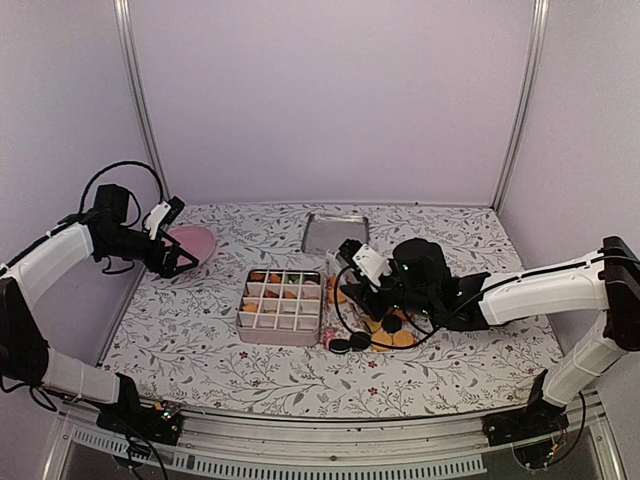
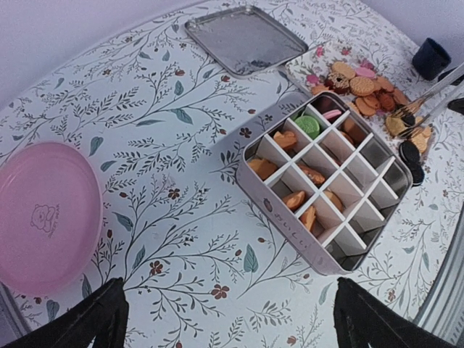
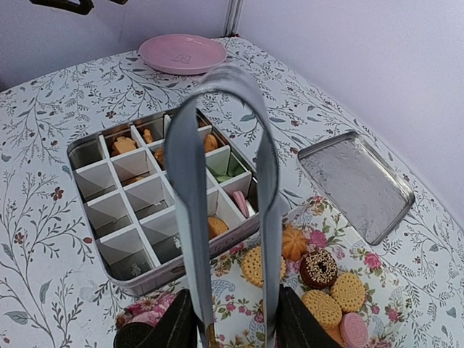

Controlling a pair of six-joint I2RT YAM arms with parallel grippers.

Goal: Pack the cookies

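A divided box (image 1: 280, 330) holds cookies in several compartments, others look empty (image 3: 109, 181). Loose cookies, including a sprinkled one (image 3: 318, 268), pale round ones (image 3: 348, 291) and dark ones (image 1: 360, 341), lie on a floral mat right of it. My right gripper is over these cookies beside the box, its black fingers holding a pair of metal tongs, part open. My left gripper (image 1: 175, 260) stands open at the left, above the area near the pink plate, nothing between its fingers.
A silver tray (image 3: 355, 181) lies empty behind the cookies. The pink plate (image 2: 51, 210) is at the back left. A dark cup (image 2: 431, 58) shape shows at the far edge of the left wrist view. The table front and left of the box is clear.
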